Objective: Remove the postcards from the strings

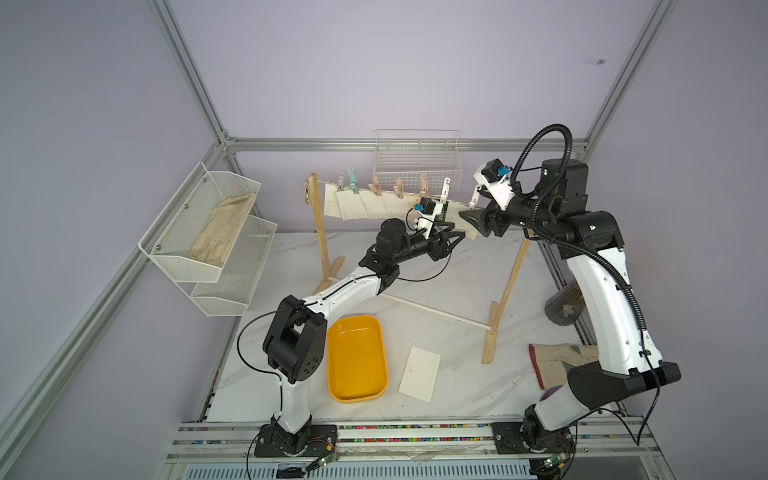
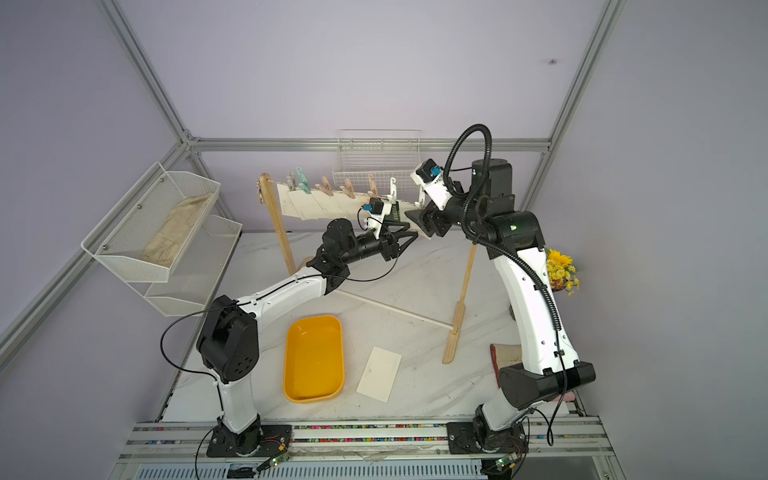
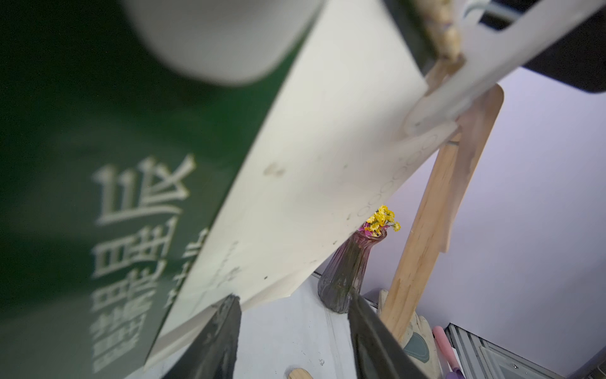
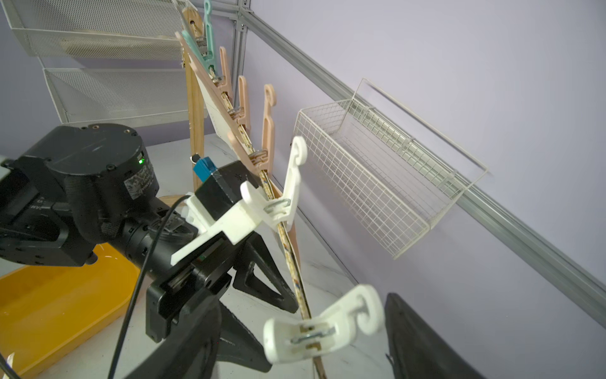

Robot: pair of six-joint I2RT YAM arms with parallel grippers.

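A row of postcards point(image 1: 364, 205) hangs from the string by coloured clothespins. Below the row's right part, my left gripper point(image 1: 454, 244) stands open; in the left wrist view a dark green card point(image 3: 157, 208) and a pale postcard point(image 3: 315, 145) hang close beside its fingers, with nothing between them. My right gripper is part open at the string's right end. A white clothespin point(image 4: 328, 328) on the string lies between its fingers in the right wrist view, gap showing on the left side. Another white clothespin point(image 4: 281, 195) is farther along.
One postcard point(image 1: 420, 374) lies flat on the table, right of an orange tray point(image 1: 357, 398). Wooden posts point(image 1: 320, 232) hold up the string. At the right stand a flower vase point(image 3: 346, 271) and a glove point(image 1: 552, 364). A wire basket point(image 4: 372, 183) hangs behind.
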